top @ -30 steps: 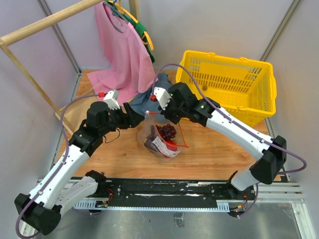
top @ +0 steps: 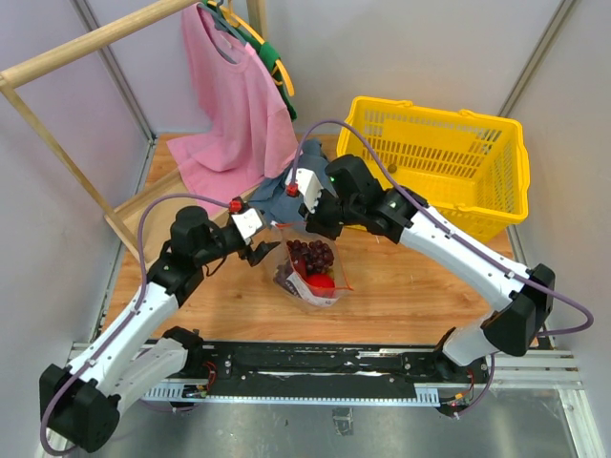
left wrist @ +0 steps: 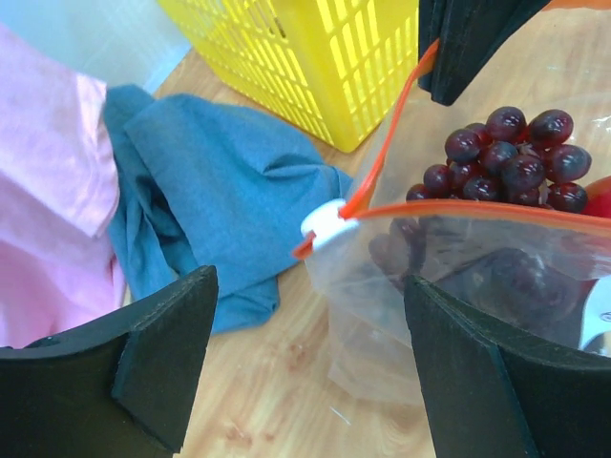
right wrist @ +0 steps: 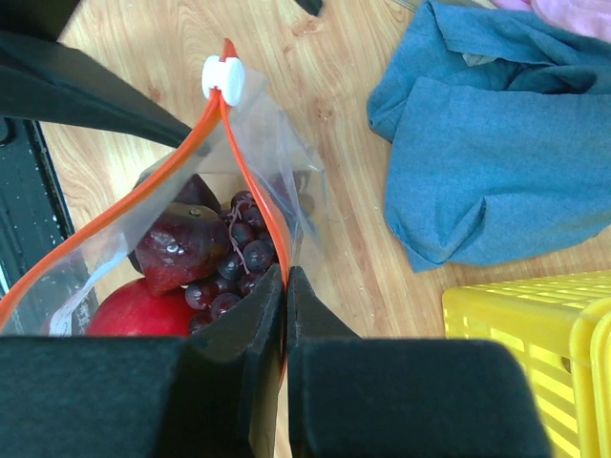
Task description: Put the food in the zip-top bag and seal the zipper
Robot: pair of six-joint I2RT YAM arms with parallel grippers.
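Note:
The clear zip bag (top: 296,286) stands open on the wooden table, holding dark grapes (left wrist: 520,172), plum-like fruit (right wrist: 181,243) and a red fruit (right wrist: 134,310). Its orange zipper has a white slider (left wrist: 326,221) at the corner facing my left gripper (top: 263,250). That gripper is open just beside this corner, with the slider between and beyond its fingers in the left wrist view. My right gripper is shut on the bag's orange rim on the other side, holding it up.
A yellow basket (top: 506,172) stands back right. Blue jeans (right wrist: 496,172) lie behind the bag, and a pink shirt (top: 229,95) hangs on a wooden rack at the back left. The table's front right is clear.
My left gripper has moved down and slightly right toward the bag's slider corner, its wrist turning. The bag's opening has shifted slightly; the right gripper has moved a little up, left and toward the front.

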